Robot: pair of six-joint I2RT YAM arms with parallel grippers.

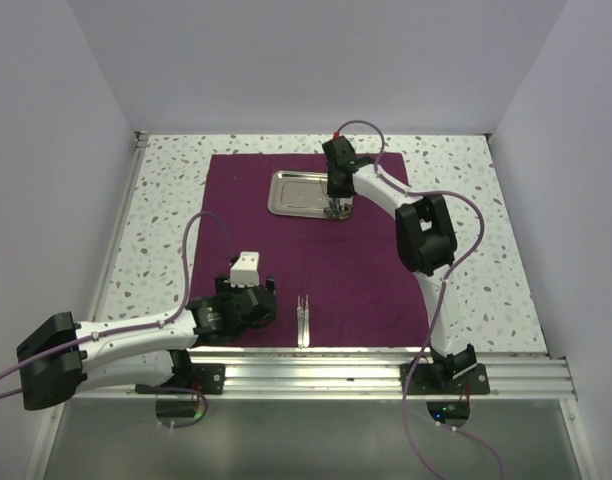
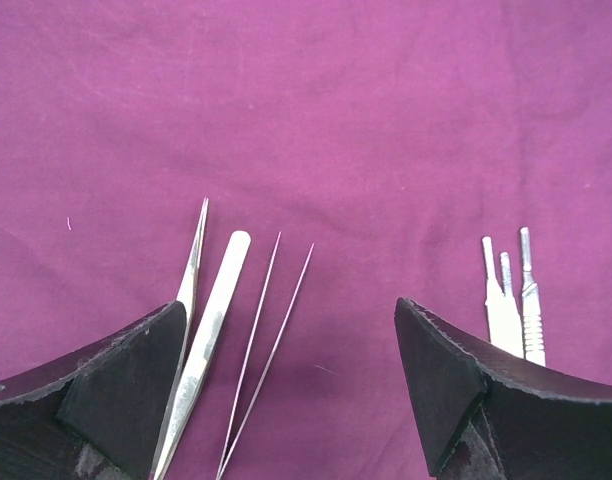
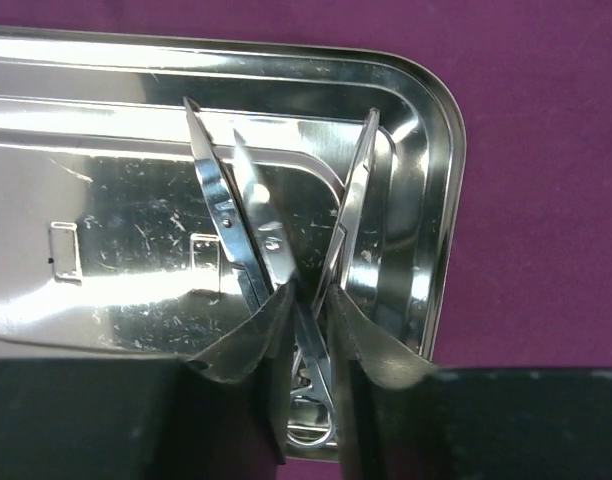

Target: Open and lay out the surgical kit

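The steel tray [image 1: 298,195] lies at the back of the purple cloth, several scissor-like instruments [image 3: 218,200] in its right end. My right gripper is down over them, its fingertips close together at the middle instrument; whether they grip it is unclear. My left gripper is open at the front left, above tweezers [image 2: 196,250], a flat white-looking tool [image 2: 216,310] and thin wire-like tools [image 2: 286,320] on the cloth. More slender handles [image 2: 531,310] lie to its right, also seen near the front centre from above [image 1: 302,320].
The middle of the purple cloth [image 1: 306,260] is clear. Speckled table surface [image 1: 466,260] surrounds it, with walls at both sides and behind.
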